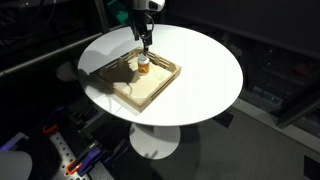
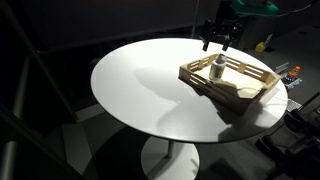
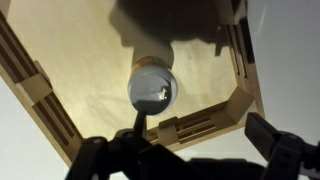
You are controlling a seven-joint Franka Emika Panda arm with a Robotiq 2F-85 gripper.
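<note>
A small bottle with a pale cap and an orange label (image 1: 143, 67) stands upright in a shallow wooden tray (image 1: 151, 98). From above, in the wrist view, its round cap (image 3: 152, 88) shows left of centre, nearer one finger (image 3: 127, 150) than the other. My gripper (image 2: 216, 46) is open above the bottle, its two fingers spread and nothing held between them. A gap between the fingertips and the cap shows in exterior view 1.
The tray's slatted walls (image 2: 233, 101) surround the bottle, and its floor is otherwise bare. It sits near one edge of a round white table (image 1: 208, 75). Much of the tabletop is clear. Tools and other items (image 2: 291, 74) lie beyond the table.
</note>
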